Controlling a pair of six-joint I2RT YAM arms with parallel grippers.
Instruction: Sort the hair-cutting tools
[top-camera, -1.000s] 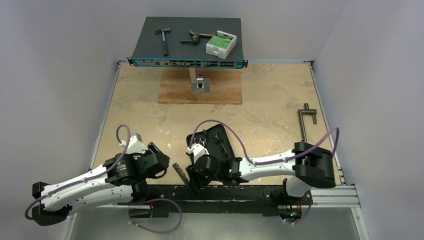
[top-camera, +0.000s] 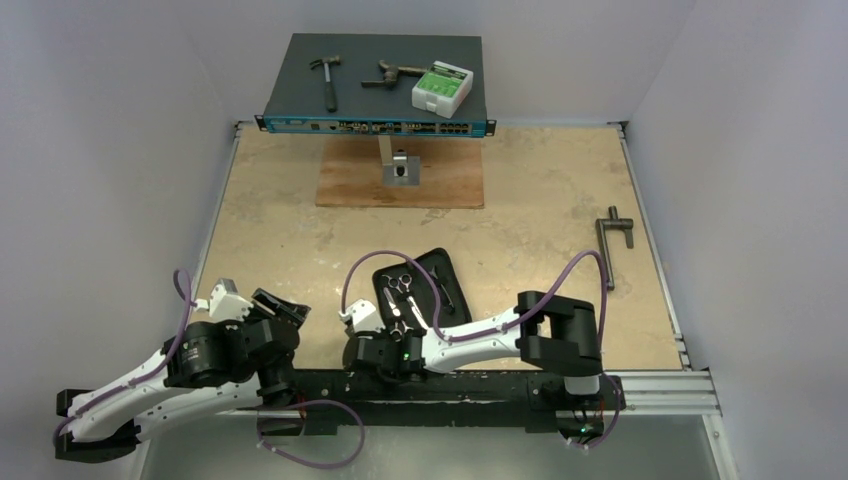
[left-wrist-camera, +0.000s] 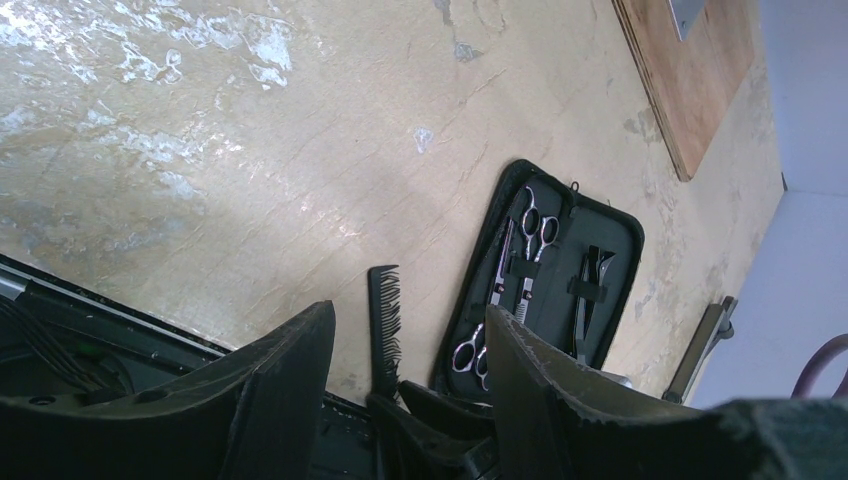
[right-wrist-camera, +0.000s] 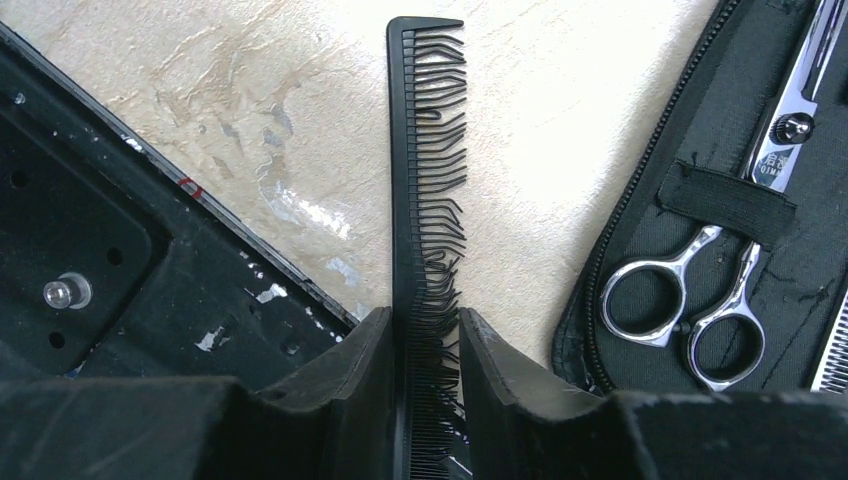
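Note:
A black comb (right-wrist-camera: 402, 180) lies on the tabletop at the front edge, with some bent teeth. My right gripper is over its lower part, one finger at each side; whether it grips cannot be told. Right of the comb lies the open black zip case (left-wrist-camera: 615, 280) (top-camera: 447, 290), holding steel scissors (right-wrist-camera: 650, 300) (left-wrist-camera: 540, 230) and other dark tools under straps. My left gripper stands open at the left, above the table, with nothing held; the comb shows below, between its fingers.
A rack unit (top-camera: 380, 60) with a hammer, another metal tool and a white box stands at the back over a wooden board (top-camera: 345, 180). An L-shaped metal tool (top-camera: 605, 250) lies at the right. The table left of the case is clear except for the comb.
Since a second ago my left arm has drawn back to the left, and my right arm has moved left over the comb, which is now hidden in the top view.

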